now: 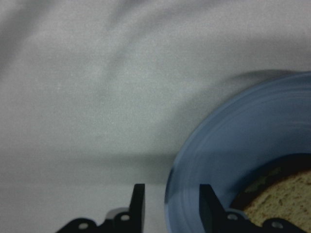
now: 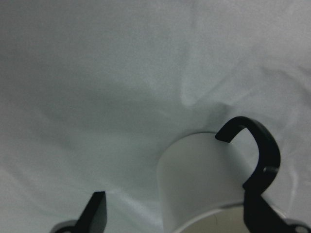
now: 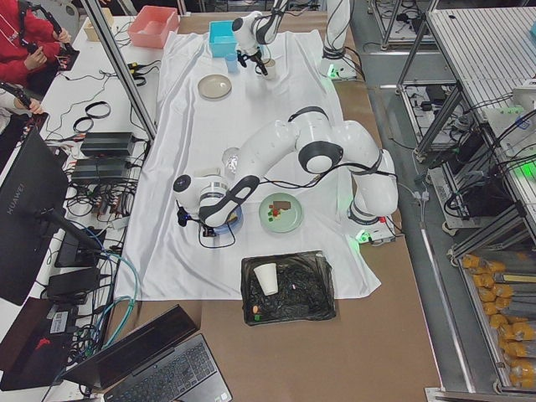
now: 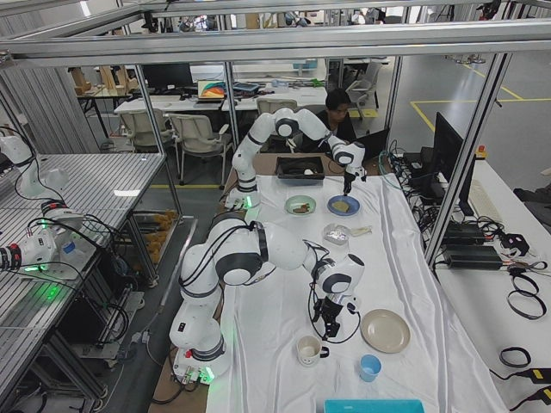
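My left gripper stands open over the rim of a blue plate point(image 1: 272, 121), which holds a piece of bread point(image 1: 279, 204); in the left wrist view the rim passes between its fingertips. My right gripper is open at a cream mug point(image 2: 194, 170) with a black handle point(image 2: 266, 150). In the right wrist view the mug lies between and beyond the fingers, the right finger overlapping it near the handle; contact cannot be told. In the camera right view the mug point(image 4: 308, 351) stands upright below that gripper.
A tan plate point(image 4: 386, 331), blue cup point(image 4: 370, 368) and turquoise bin point(image 4: 373, 406) are near the right arm. A green plate with food point(image 3: 280, 222) and a black-lined tray point(image 3: 306, 301) lie near the left arm, with a foil item point(image 4: 336, 234) between the arms.
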